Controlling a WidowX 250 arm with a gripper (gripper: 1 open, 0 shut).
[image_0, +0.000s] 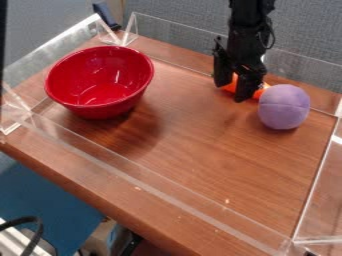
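My black gripper (238, 78) is low at the back right, its fingers over an orange object (257, 89) that is partly hidden behind them. Whether the fingers are closed on it is unclear. A purple ball (283, 108) lies just to the right and in front of it. A red bowl (98, 82) sits on the left of the wooden table (187, 170).
Clear walls (311, 240) edge the table. The centre and front of the wood are bare. A grey textured backdrop stands behind.
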